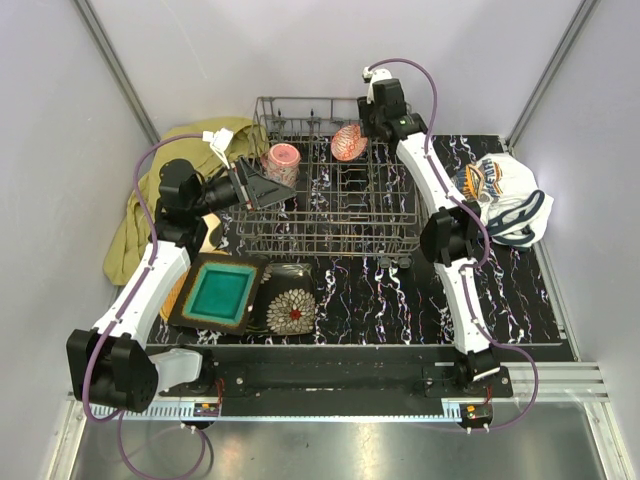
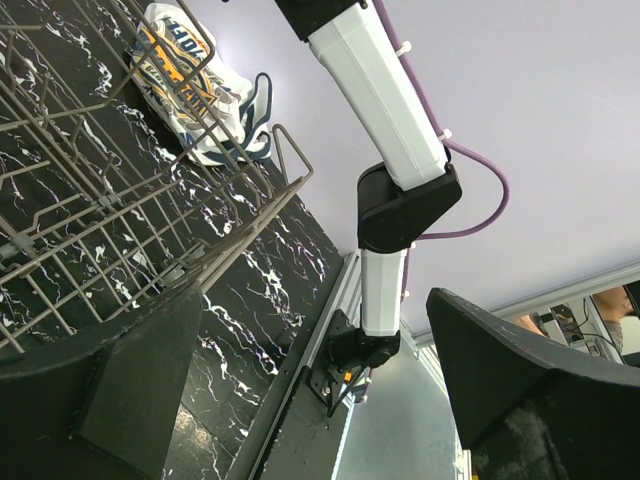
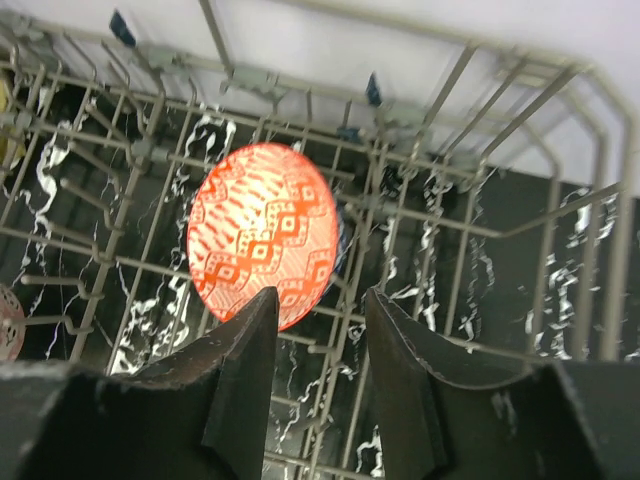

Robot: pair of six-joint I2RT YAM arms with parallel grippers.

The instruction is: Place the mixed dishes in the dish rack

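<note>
In the top view, an orange-and-white patterned bowl [image 1: 349,142] sits tilted in the back of the wire dish rack [image 1: 330,246]. A pink cup [image 1: 283,163] occupies the rack's left side. Beside the bowl, toward the rack's back right, my right gripper [image 1: 364,116] has its fingers apart. The right wrist view has the bowl [image 3: 262,230] beyond that gripper, nothing gripped. Over the rack's left part, my left gripper [image 1: 266,196] is wide open and empty. A green square plate [image 1: 218,293] and a black flower-patterned plate [image 1: 291,312] lie in front of the rack.
An olive cloth [image 1: 130,240] lies along the left wall. To the rack's right is a white bag [image 1: 520,205] with coloured print. Bare dark marbled counter [image 1: 390,315] stretches in front of the rack's right half. Tan items lie partly hidden near the plates.
</note>
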